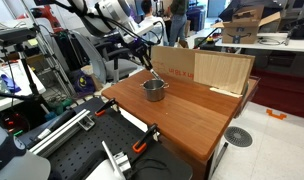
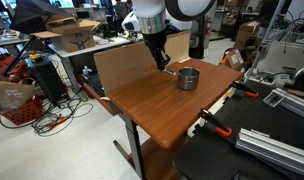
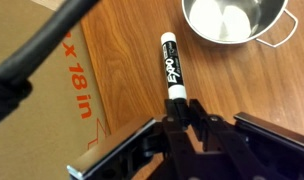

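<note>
My gripper [image 1: 149, 68] is shut on a white-and-black Expo marker [image 3: 171, 60], which reaches forward from the fingertips over the wooden table. The marker [image 2: 169, 71] shows as a small pale stick in exterior view 2, beside the pot's handle. A metal pot [image 1: 153, 91] with two side handles stands on the table, just below the gripper in exterior view 1. In the wrist view the open pot [image 3: 232, 20] lies at the upper right, apart from the marker in the picture. Its visible inside looks bare; part of the pot is cut off by the frame edge.
A cardboard sheet [image 1: 207, 68] stands upright along the table's far edge, and comes close on the left in the wrist view. Bare wooden table [image 1: 197, 108] lies right of the pot. Orange-and-black clamps [image 1: 145, 138] sit along the near edge.
</note>
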